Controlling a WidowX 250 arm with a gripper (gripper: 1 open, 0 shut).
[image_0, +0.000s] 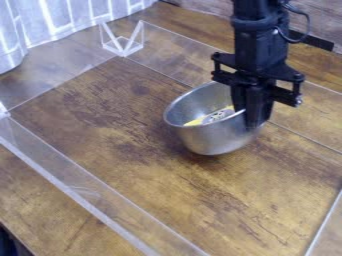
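A steel bowl (203, 135) is held tilted by its right rim in my gripper, right of centre over the wooden table, a small yellow packet (201, 120) with a label partly visible inside it. My black gripper (267, 108) is at the bowl's right rim, its fingers pointing down and partly overlapping the bowl.
Clear plastic strips border the wooden table (94, 120) on the left, back and right. A clear plastic bracket (122, 42) stands at the back left, before a white curtain. The left and front of the table are bare.
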